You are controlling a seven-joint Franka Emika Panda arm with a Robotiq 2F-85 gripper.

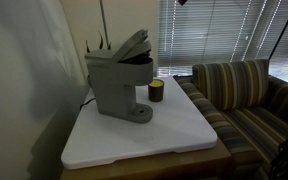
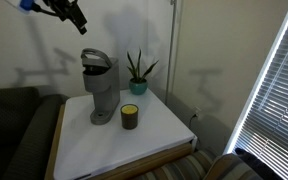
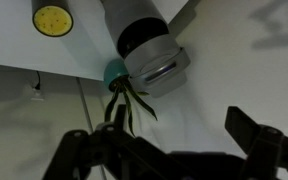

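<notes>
A grey coffee maker with its lid raised stands upright on the white table. Beside it is a dark mug with a yellow inside, also seen from above as a yellow-centred mug in the wrist view. My gripper hangs in the air above the coffee maker, apart from it. In the wrist view the gripper is open, its two dark fingers wide apart with nothing between them; the coffee maker's top lies beyond them.
A plant in a teal pot stands behind the coffee maker, near the wall. A striped armchair adjoins the table's right side in exterior view 1. The table's front is clear.
</notes>
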